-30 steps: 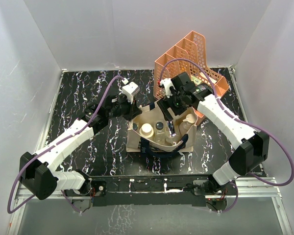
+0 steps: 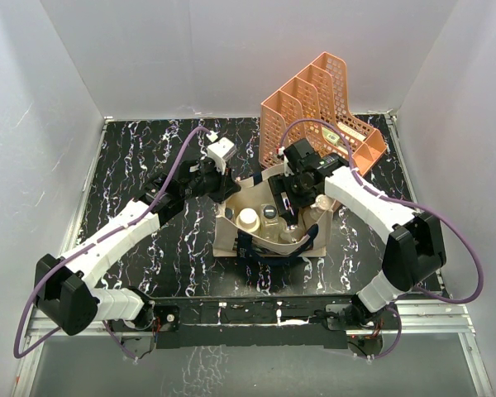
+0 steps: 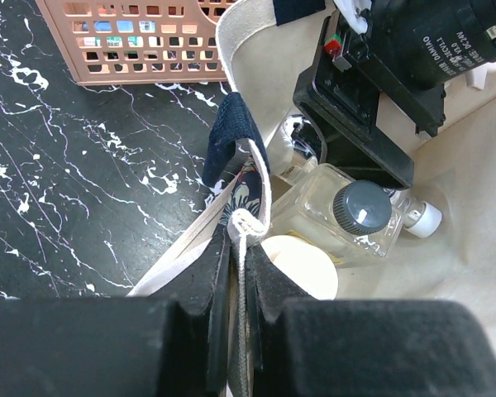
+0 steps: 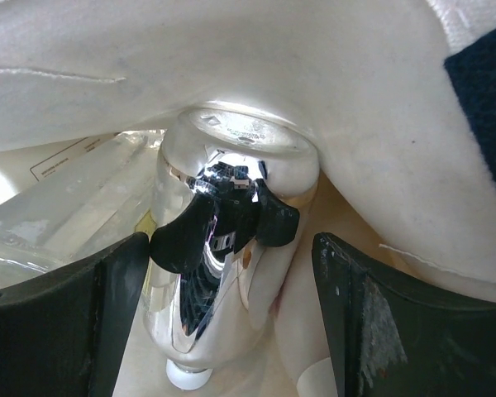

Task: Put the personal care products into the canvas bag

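The canvas bag (image 2: 231,244) stands mid-table holding a white jar (image 2: 248,219), a clear bottle with a grey cap (image 3: 361,208) and other bottles. My left gripper (image 2: 226,190) is shut on the bag's left rim, its fabric pinched between the fingers in the left wrist view. My right gripper (image 2: 285,198) is down inside the bag, open around the upper part of a shiny silver bottle (image 4: 231,289), which leans among the other items with a white cap at the lower end.
An orange slotted organiser (image 2: 306,91) stands at the back right with a few small items in it. The dark marble table (image 2: 124,149) is clear on the left.
My right gripper has moved down and slightly right, deeper into the bag over the silver bottle. My left gripper stays in place on the rim.
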